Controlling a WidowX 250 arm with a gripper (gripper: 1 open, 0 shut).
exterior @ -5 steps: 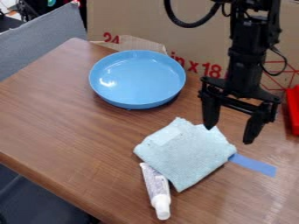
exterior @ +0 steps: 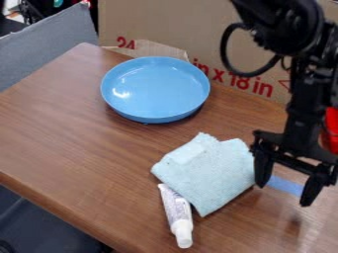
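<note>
My black gripper (exterior: 286, 176) stands open and low over the right side of the wooden table, just right of a folded pale blue cloth (exterior: 203, 172), its fingers above a strip of blue tape (exterior: 288, 186). A white tube (exterior: 177, 215) lies along the cloth's lower left. A blue plate (exterior: 156, 87) sits at the back of the table.
A cardboard box (exterior: 185, 25) stands behind the table. A red object (exterior: 330, 126) is partly visible at the right edge. The front left of the table (exterior: 59, 133) is clear, with a grey surface beyond the table's left edge.
My gripper has moved down and to the right, from above the cloth's upper right to beside it. The cloth, tube and plate look unmoved.
</note>
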